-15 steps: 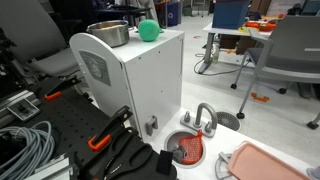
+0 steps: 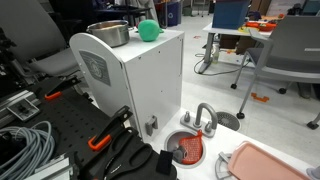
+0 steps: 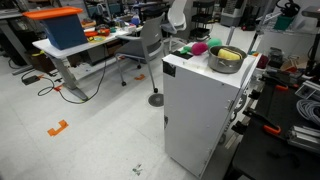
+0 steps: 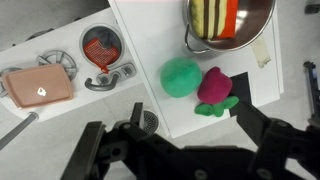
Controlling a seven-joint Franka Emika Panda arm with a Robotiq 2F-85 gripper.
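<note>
In the wrist view my gripper stands open, its dark fingers [image 4: 97, 143] wide apart and nothing held between them. Beyond the gap, a round green object [image 4: 181, 77] rests on the white cabinet top [image 4: 160, 35]. Beside it lies a magenta vegetable-like toy [image 4: 214, 87] with green leaves [image 4: 217, 107]. A metal pot [image 4: 238, 42] contains a yellow-and-brown piece [image 4: 210, 18] and an orange-red piece. From the side, the same pot [image 2: 109, 33] and green object [image 2: 149, 30] sit near each other.
Below the cabinet, a small sink [image 2: 185, 148] with a faucet [image 2: 205, 115] holds a red utensil [image 2: 199, 138]. A pinkish-brown tray [image 2: 262, 165] lies to its right. Dark tools [image 2: 130, 157] and coiled cable [image 2: 25, 148] occupy the black table. Open floor [image 3: 90, 125] surrounds the cabinet's other side.
</note>
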